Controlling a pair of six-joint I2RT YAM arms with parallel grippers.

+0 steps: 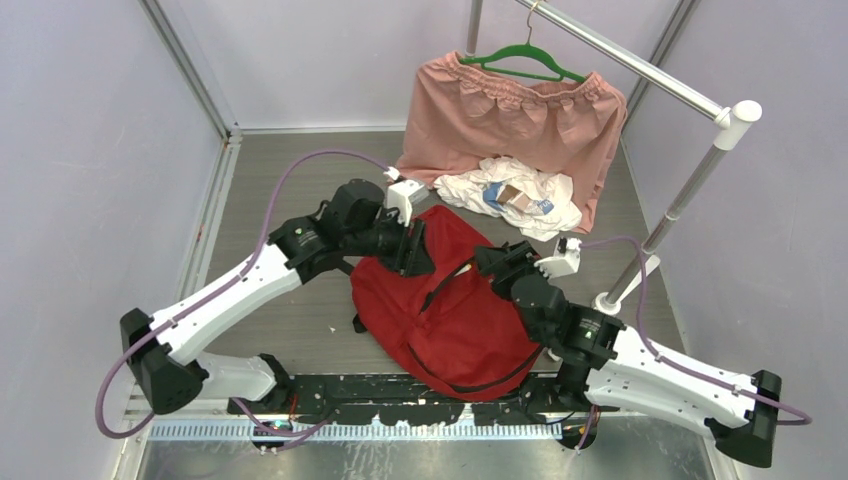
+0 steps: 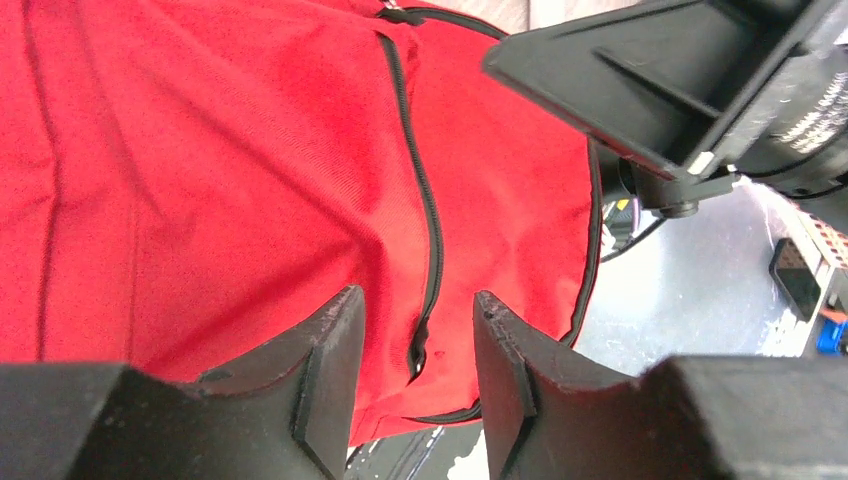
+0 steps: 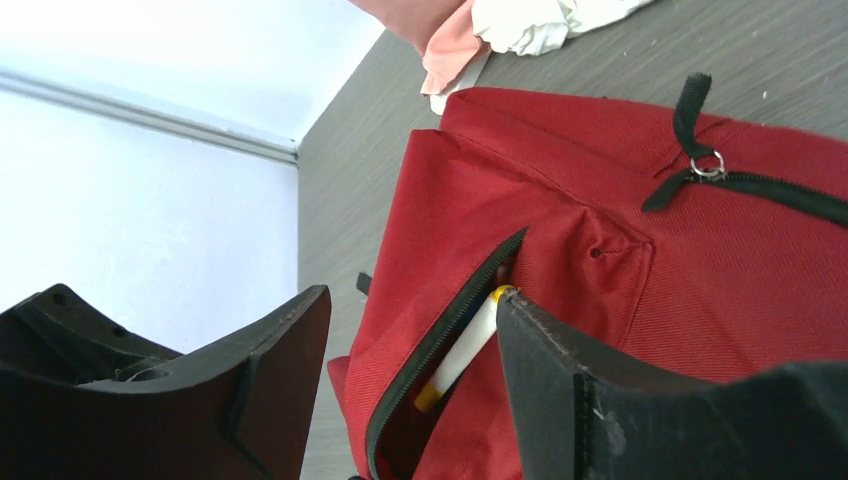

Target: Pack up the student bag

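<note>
A red bag (image 1: 430,340) lies on the floor between both arms. In the right wrist view its zipped opening (image 3: 450,320) gapes, with a white stick (image 3: 462,345) with yellow ends lying inside. My right gripper (image 1: 500,262) is open above the bag's right part, nothing between its fingers. My left gripper (image 1: 410,260) hangs over the bag's upper left; in the left wrist view its fingers stand apart over the red fabric and a black zipper (image 2: 430,250), with nothing between them.
A pink garment (image 1: 510,110) hangs on a green hanger from the rail; a crumpled white cloth (image 1: 460,190) with small boxes lies beneath it. The rail's post (image 1: 680,200) stands at the right. Bare floor (image 1: 280,170) shows at the back left.
</note>
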